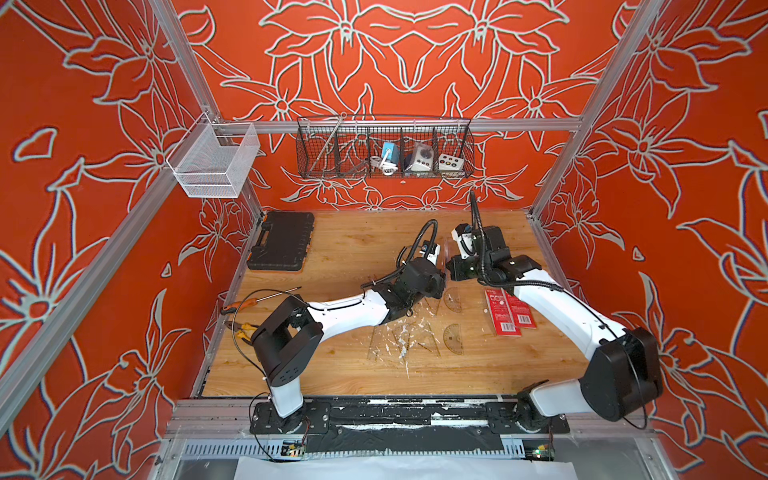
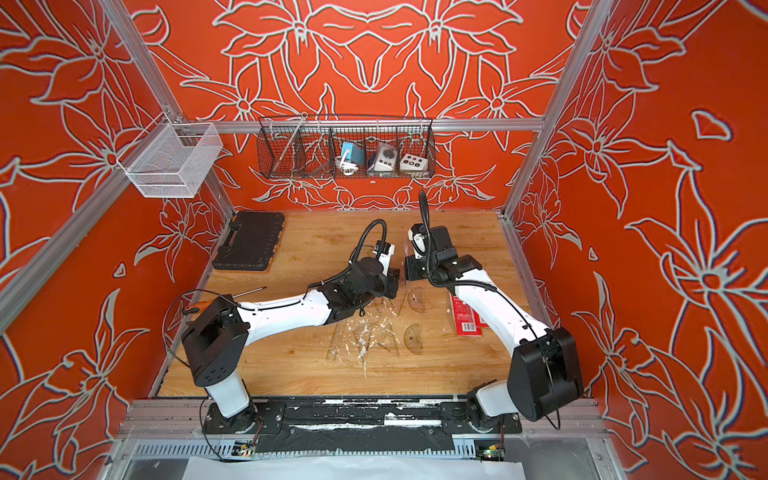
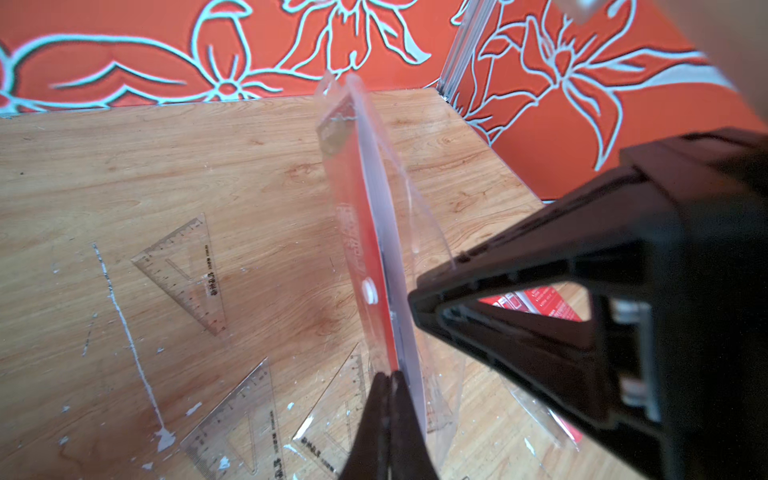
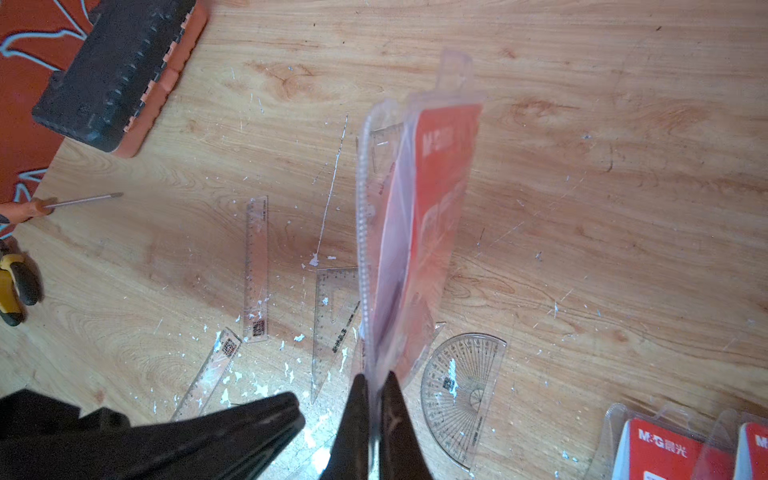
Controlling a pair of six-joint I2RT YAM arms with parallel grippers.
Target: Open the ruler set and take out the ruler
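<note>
A clear ruler-set packet [image 4: 436, 184] with a red M&G card stands upright between my two grippers, its sides spread apart. In the right wrist view my right gripper is shut, with thin clear plastic running between its fingers. Viewed from the left wrist, my left gripper is shut and its tips overlap the near edge of the red-and-clear packet [image 3: 364, 240]. Whether it pinches any film cannot be made out. Loose clear pieces lie below: a straight ruler [image 4: 256, 272], a protractor [image 4: 464, 396] and set squares [image 3: 188, 272].
Two red packs [image 1: 504, 312] lie at the right of the table. A black case [image 1: 281, 240] stands at the back left, with a screwdriver [image 1: 264, 297] and yellow-handled pliers [image 4: 14, 284] nearby. White scraps [image 1: 404, 340] litter the front middle. The back middle is free.
</note>
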